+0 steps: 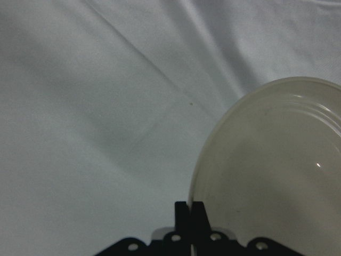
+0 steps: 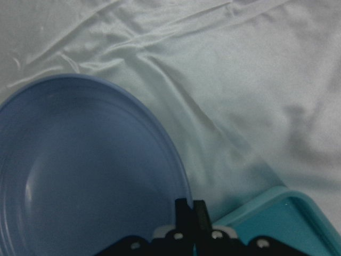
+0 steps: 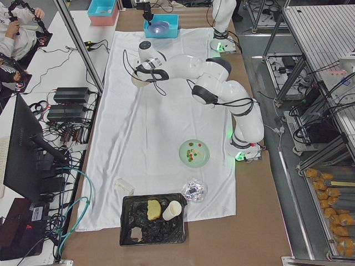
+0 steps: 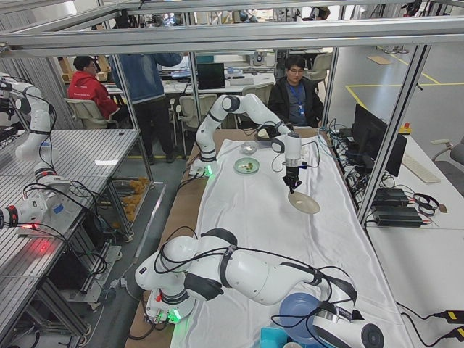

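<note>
My left gripper is shut on the rim of a beige plate [image 1: 266,165], which tilts over the white cloth; in the camera right view the plate [image 4: 304,203] hangs below that gripper [image 4: 291,188]. My right gripper is shut on the rim of a blue plate [image 2: 90,154]. In the camera left view this blue plate [image 3: 159,27] is at a light-blue bin [image 3: 172,30] at the far end, largely over it.
A green plate [image 3: 194,160] with small bits, a crumpled silvery item [image 3: 194,191] and a black tray [image 3: 136,213] with food and a cup stand at one end. The middle cloth is mostly clear.
</note>
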